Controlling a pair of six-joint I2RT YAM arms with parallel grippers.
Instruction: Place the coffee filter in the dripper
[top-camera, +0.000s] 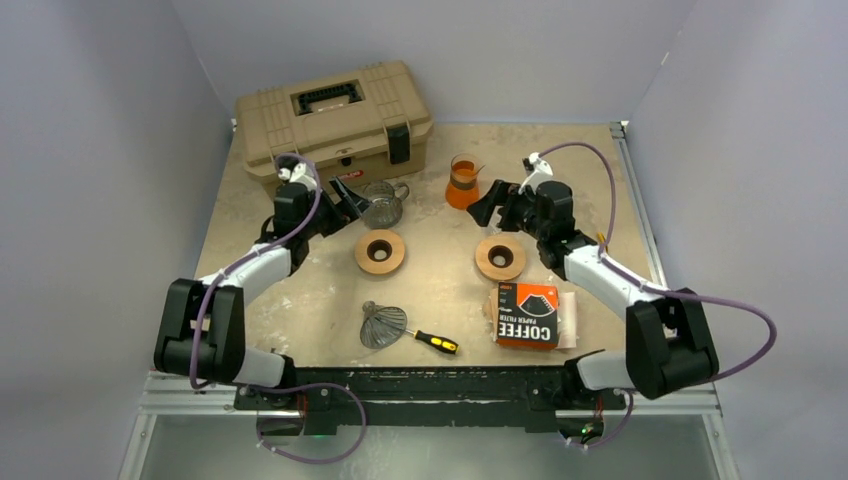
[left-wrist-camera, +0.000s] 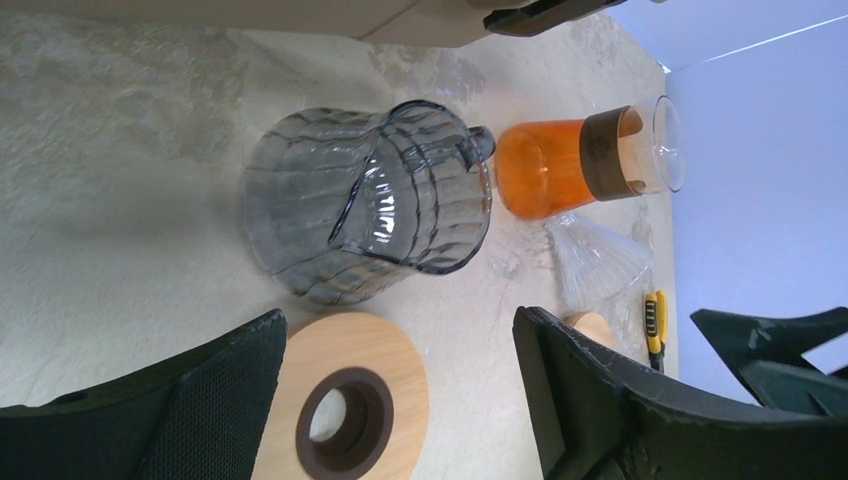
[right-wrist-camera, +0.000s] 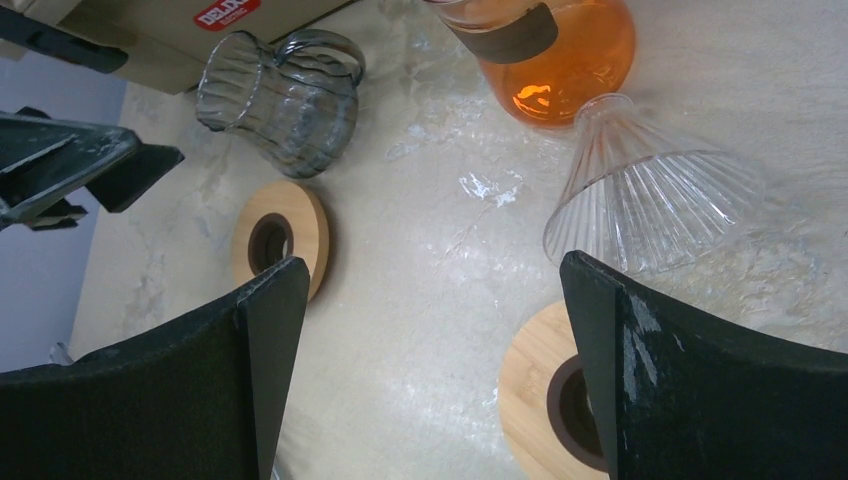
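Note:
A clear ribbed glass cone dripper (right-wrist-camera: 655, 195) lies on its side by the orange carafe in the right wrist view, touching or nearly touching it. A grey ribbed cone (top-camera: 383, 326) lies near the table's front. The orange and black coffee paper filter box (top-camera: 527, 315) sits at the front right; a pale sheet (top-camera: 568, 320) sticks out beside it. My left gripper (top-camera: 352, 201) is open near the grey glass jug (left-wrist-camera: 350, 200), nothing between its fingers. Open and empty, my right gripper (top-camera: 490, 203) hovers near the clear cone, which it mostly hides from above.
Two wooden rings, the left ring (top-camera: 380, 252) and the right ring (top-camera: 500, 258), lie mid-table. The orange carafe (top-camera: 462, 183) and tan toolbox (top-camera: 335, 125) stand at the back. A yellow-black screwdriver (top-camera: 436, 342) is in front. Between the rings the table is clear.

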